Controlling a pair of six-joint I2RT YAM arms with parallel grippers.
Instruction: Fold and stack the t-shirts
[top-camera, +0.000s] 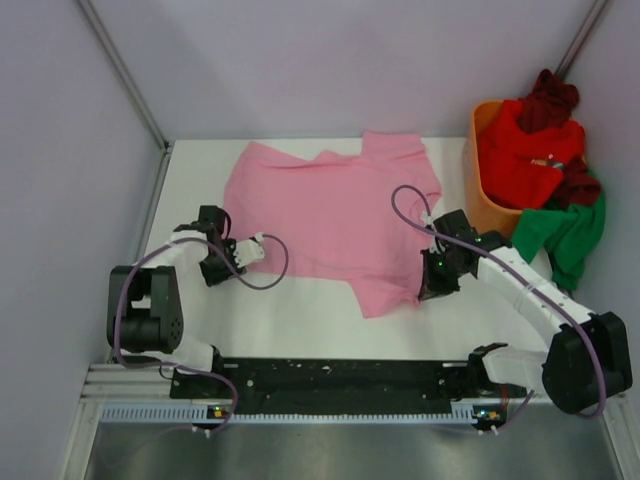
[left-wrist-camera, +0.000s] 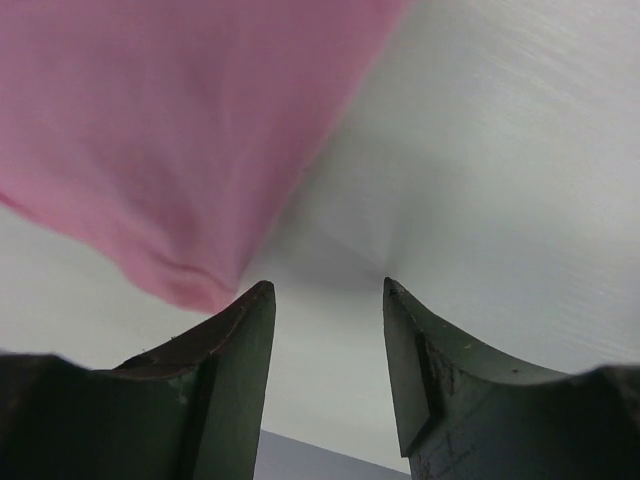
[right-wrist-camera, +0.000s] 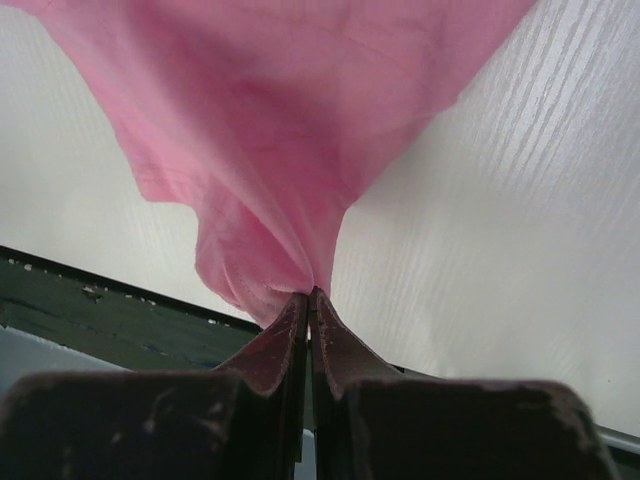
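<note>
A pink t-shirt (top-camera: 330, 210) lies spread over the white table, its far edge rumpled and its near right part drawn toward the front. My right gripper is shut on a gathered bit of its cloth; folds run up to the fingertips in the right wrist view. From above, that gripper (top-camera: 421, 298) is at the shirt's near right corner. My left gripper stands open with bare white table seen between its fingers. In the left wrist view a shirt corner (left-wrist-camera: 205, 285) shows just beyond the left finger, apparently free of it.
An orange bin (top-camera: 483, 190) at the back right is heaped with red (top-camera: 520, 150) and dark red clothes. A green garment (top-camera: 570, 240) hangs over its side near the right arm. The table's front strip (top-camera: 290, 325) is clear.
</note>
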